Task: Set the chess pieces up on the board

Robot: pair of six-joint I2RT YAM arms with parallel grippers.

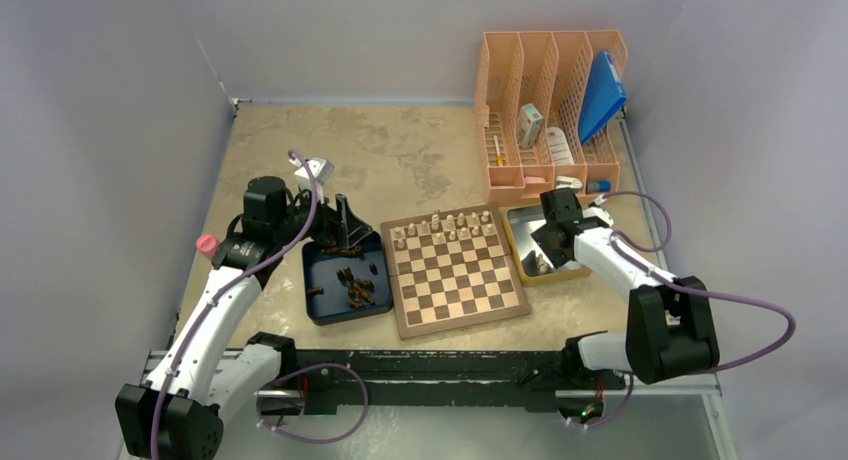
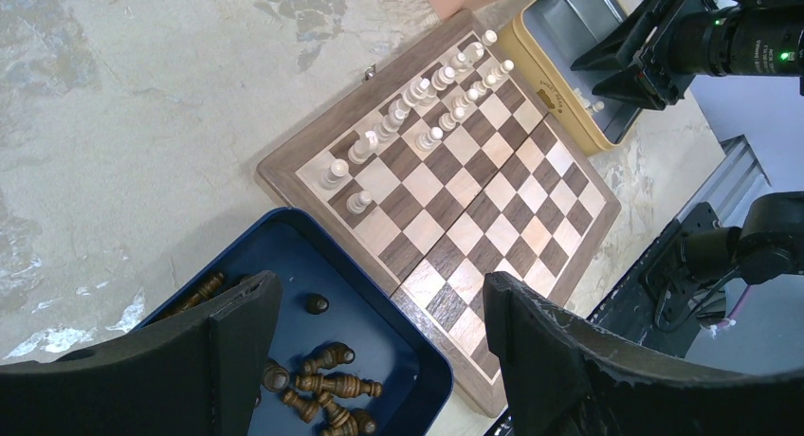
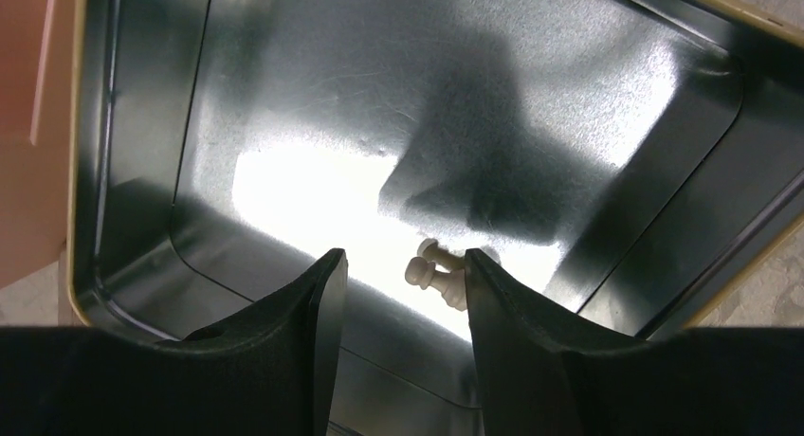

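Note:
The wooden chessboard (image 1: 460,325) lies mid-table. White pieces (image 2: 390,123) stand along its far side: a back row, and several pawns (image 2: 429,138) in front with a gap in their row. In the right wrist view, a couple of white pieces (image 3: 440,277) lie on the floor of the yellow-rimmed metal tray (image 3: 284,95). My right gripper stands open over that tray, one finger partly covering the pieces. Dark brown pieces (image 2: 339,386) lie in the blue tray (image 2: 370,313). Above that tray my left gripper is open, nothing between its fingers.
Behind the metal tray stands a pink divided organiser (image 1: 550,100) with a blue folder (image 1: 602,95) and small items. A red-pink cap (image 1: 207,245) is beside the left arm. The table behind the board is bare.

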